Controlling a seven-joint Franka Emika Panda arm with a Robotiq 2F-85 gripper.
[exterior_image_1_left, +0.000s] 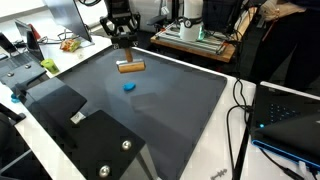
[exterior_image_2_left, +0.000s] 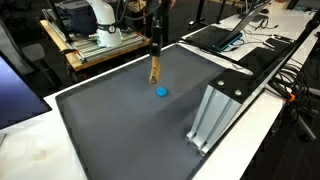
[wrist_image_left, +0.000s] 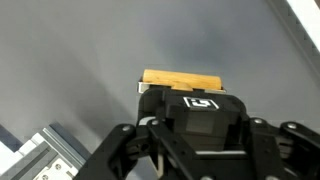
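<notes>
An orange-brown wooden-looking block (exterior_image_1_left: 130, 67) is held between the fingers of my gripper (exterior_image_1_left: 126, 57), which is shut on it. The block looks raised above the grey table. Seen from the other side, the same block (exterior_image_2_left: 155, 71) hangs upright-edged just behind and above a small blue disc (exterior_image_2_left: 161, 91). In the wrist view, one long side of the block (wrist_image_left: 182, 78) shows past the gripper's end; the rest of it is hidden by the gripper body. The blue disc (exterior_image_1_left: 129, 86) lies flat on the table.
The grey tabletop (exterior_image_1_left: 175, 115) is largely bare around the disc. A black-topped metal frame (exterior_image_2_left: 215, 105) stands along one side of it. Beyond the far edge are a wooden-edged workbench holding another white robot arm (exterior_image_1_left: 205, 40), and cables.
</notes>
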